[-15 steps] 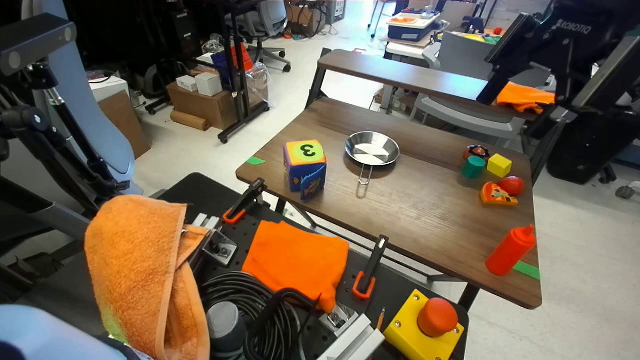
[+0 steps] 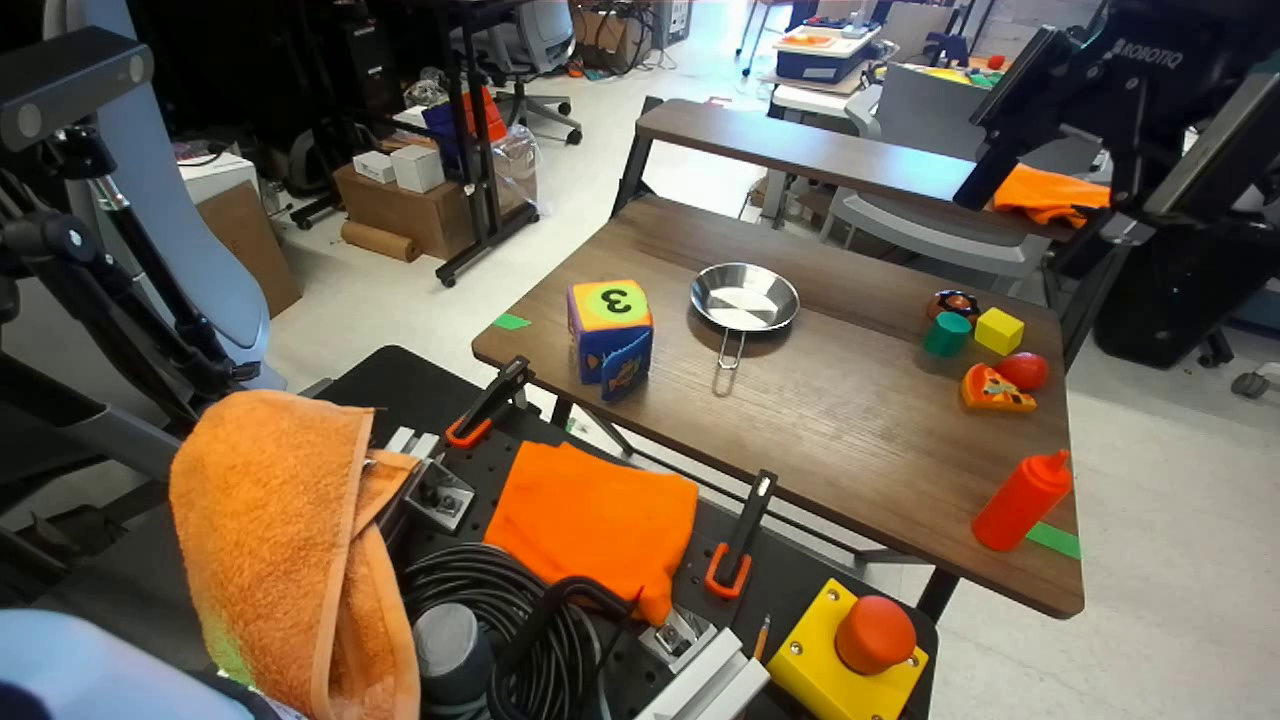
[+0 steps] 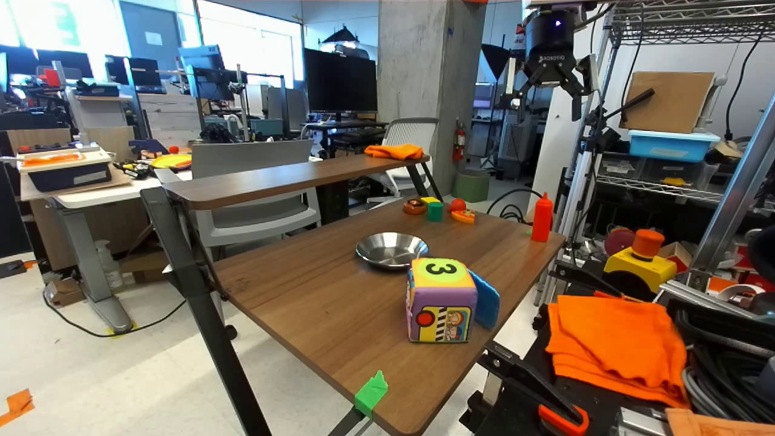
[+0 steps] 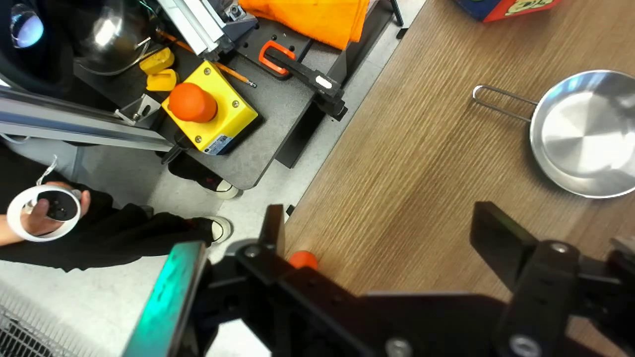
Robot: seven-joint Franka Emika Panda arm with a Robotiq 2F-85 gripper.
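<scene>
High over the table's right end, my gripper (image 3: 548, 109) stands open with nothing between its fingers. In the wrist view its two fingers (image 4: 503, 244) are spread wide over bare wood. A steel pan (image 2: 746, 296) lies on the wooden table, its wire handle towards the cart. To its left sits a soft picture cube (image 2: 609, 337) with a 3 on top. Upright near the right front corner is a red squeeze bottle (image 2: 1021, 500); the wrist view shows only a bit of red (image 4: 303, 259) behind one finger. A teal cylinder (image 2: 948, 335), yellow block (image 2: 998, 330), red ball (image 2: 1023, 371) and pizza slice (image 2: 996, 390) are grouped at the right.
A raised shelf (image 2: 816, 150) runs along the table's back, with an orange cloth (image 3: 394, 151) on it. The black cart in front carries another orange cloth (image 2: 594, 522), clamps, cables and a yellow box with a red button (image 2: 854, 654). The table's middle front is clear.
</scene>
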